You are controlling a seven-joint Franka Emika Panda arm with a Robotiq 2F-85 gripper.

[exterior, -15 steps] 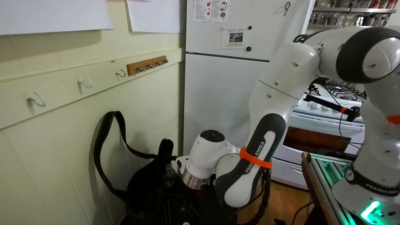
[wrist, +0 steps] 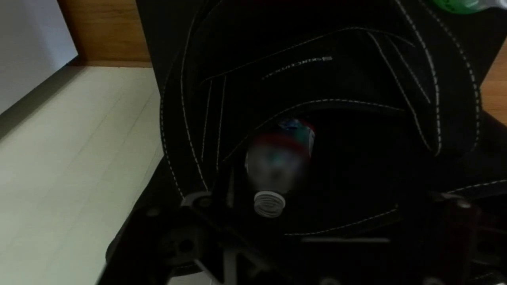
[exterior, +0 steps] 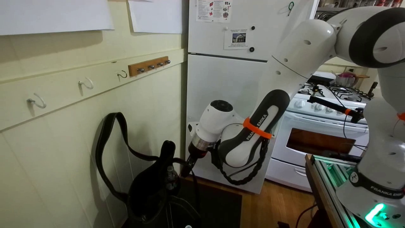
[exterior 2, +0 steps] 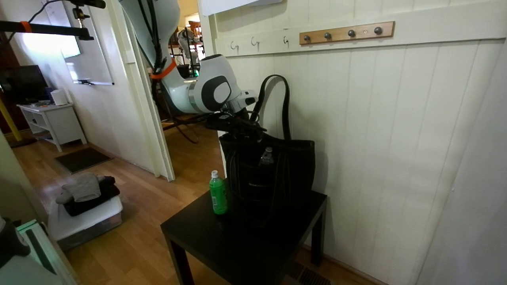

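A black tote bag [exterior 2: 297, 164] stands on a dark table, its strap looped up against the wall. From its front pocket pokes a clear bottle [exterior 2: 267, 157] with no cap; in the wrist view this bottle [wrist: 276, 168] points its bare threaded neck towards the camera. My gripper is open, its dark fingers spread wide over the bag and hard to make out. Seen from exterior view 1, the gripper [exterior: 187, 171] is tilted down close to the upper part of the bottle [exterior: 171, 178]. Nothing shows between the fingers.
A green bottle [exterior 2: 218, 194] stands on the table [exterior 2: 199, 228] beside the bag. The wall with its hooks [exterior: 86, 83] rises behind the bag, and the fridge [exterior: 224, 91] is close to the arm. The table's front part is clear.
The arm's wrist and my gripper have risen from low in front of the bag and tilted, bringing the fingers into view. The bag and the bottle in its pocket look unmoved.
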